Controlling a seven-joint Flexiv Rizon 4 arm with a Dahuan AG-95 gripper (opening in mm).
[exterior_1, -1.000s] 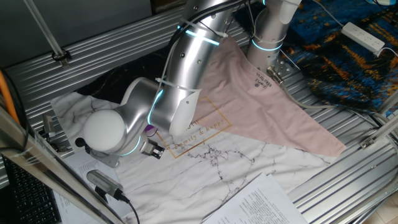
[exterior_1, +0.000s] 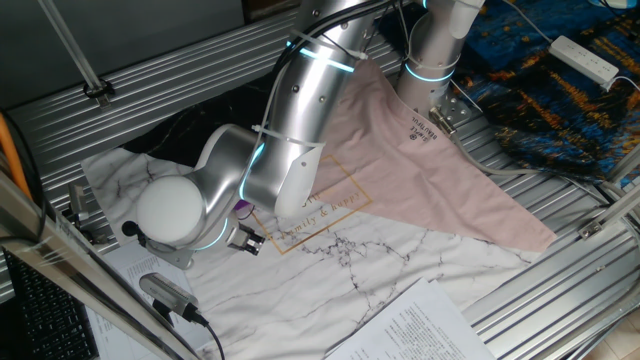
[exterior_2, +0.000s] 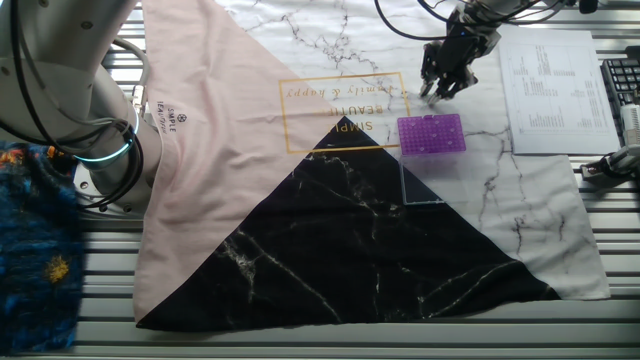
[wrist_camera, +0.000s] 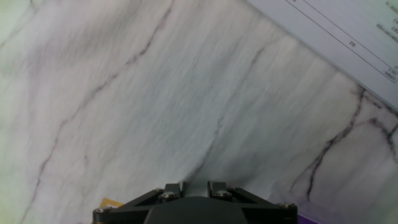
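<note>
My gripper shows at the bottom edge of the wrist view, its two dark fingertips apart. The gap between them holds nothing; only white marbled cloth lies beyond it. In exterior view 2 the gripper (exterior_2: 432, 88) hangs over the white part of the cloth, just above a purple rack (exterior_2: 432, 135) in that picture. The rack sits at one end of a clear box (exterior_2: 424, 187), whose outline crosses onto the black part. A bit of purple (wrist_camera: 306, 219) shows low in the wrist view. In exterior view 1 the arm hides most of the rack, and the gripper (exterior_1: 259, 243) points toward the gold frame print.
Printed sheets (exterior_2: 548, 90) lie beyond the gripper, near a keyboard (exterior_2: 622, 80). More paper (exterior_1: 412, 325) covers the cloth's near edge in exterior view 1. The pink cloth area (exterior_2: 205, 130) and the black one (exterior_2: 330, 255) are mostly clear.
</note>
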